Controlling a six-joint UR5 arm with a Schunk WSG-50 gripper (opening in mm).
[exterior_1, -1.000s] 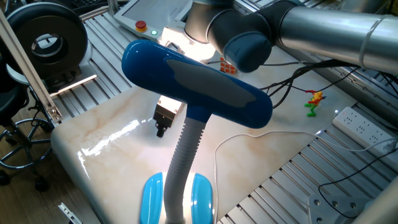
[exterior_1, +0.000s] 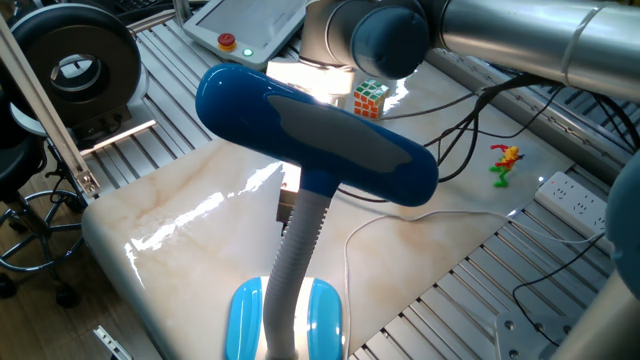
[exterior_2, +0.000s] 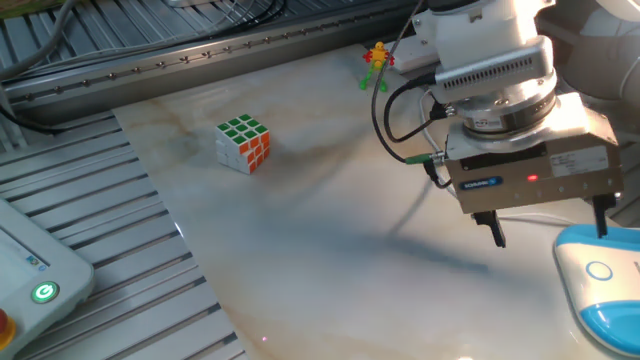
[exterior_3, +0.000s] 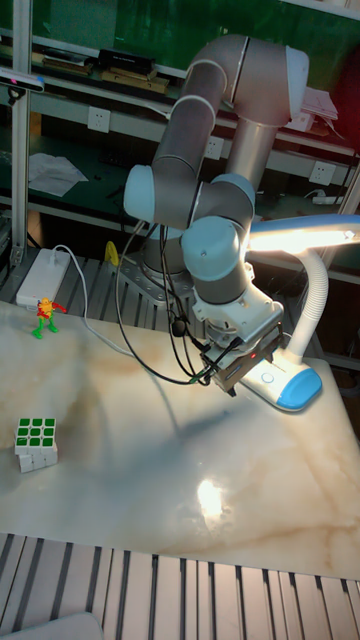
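Note:
In exterior view 2 my gripper (exterior_2: 548, 228) hangs at the right above the marble-look table top, its two fingers wide apart and nothing showing between them. A Rubik's cube (exterior_2: 243, 144), green on top with orange and white sides, rests on the table well to the left of the gripper. Farther back stands a small red, yellow and green toy figure (exterior_2: 377, 66). The blue and white lamp base (exterior_2: 600, 285) sits close to the gripper. Exterior view 1 has the gripper mostly hidden behind the blue lamp head (exterior_1: 320, 135).
A white power strip (exterior_1: 578, 208) lies beyond the table's right edge, its cable (exterior_1: 400, 218) crossing the surface. The teach pendant (exterior_2: 40, 280) with a red button lies off the table. Between cube and gripper the table is clear.
In exterior view 1 the visible part of my gripper has shifted right, farther behind the lamp's neck. The wrist joint has risen slightly, uncovering more of the cube. Cube and toy figure stay put.

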